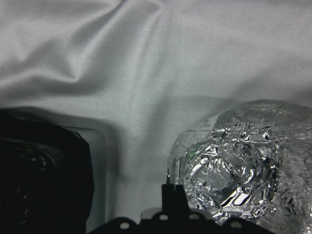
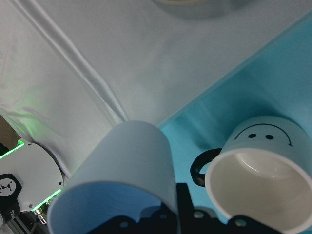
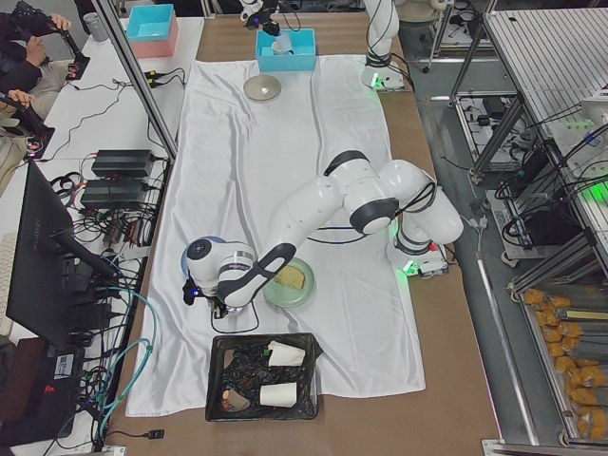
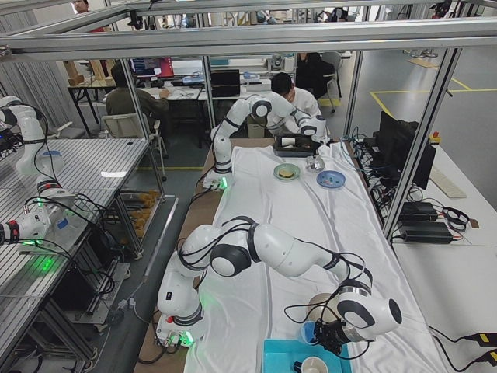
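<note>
In the left wrist view a crumpled clear, shiny container [image 1: 229, 170] sits on the white cloth; my left gripper is shut at its near-left edge, though whether the edge is between the fingers cannot be told. The near arm hides much of it in the camera left view. My right gripper is shut on the wall of a light blue cup [image 2: 122, 151], above the edge of a blue bin [image 2: 195, 117]. A white smiley mug [image 2: 258, 185] with a black handle lies in that bin.
A green plate [image 3: 290, 298] with yellow food, a blue plate [image 4: 331, 179] and a black crate [image 3: 313, 399] stand around my left gripper. A beige round dish [image 3: 262, 87] is beside the bin. The cloth's middle is clear.
</note>
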